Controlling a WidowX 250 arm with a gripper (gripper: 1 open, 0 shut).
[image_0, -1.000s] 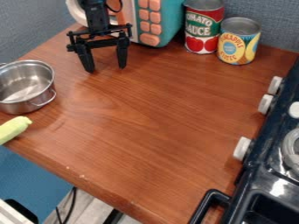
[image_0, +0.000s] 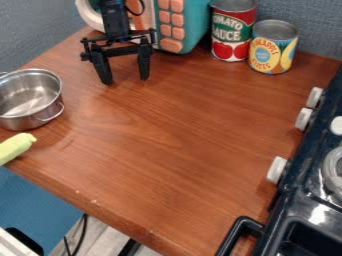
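Observation:
My black gripper (image_0: 123, 64) hangs at the back left of the wooden table, its two fingers apart and pointing down, with nothing seen between them. A steel pot (image_0: 27, 100) sits at the left edge, and a pale yellow-green corn-like object (image_0: 15, 148) lies just in front of it. A red tomato can (image_0: 231, 35) and a yellow can (image_0: 273, 50) stand at the back right, beside a teal toy appliance (image_0: 190, 22) with orange buttons.
A black stove (image_0: 310, 215) with white knobs fills the right side. The middle of the wooden table (image_0: 167, 150) is clear. Cables show below the table's near left edge.
My gripper has shifted slightly over the last second, ending a little to the right of where it was. The objects have not moved.

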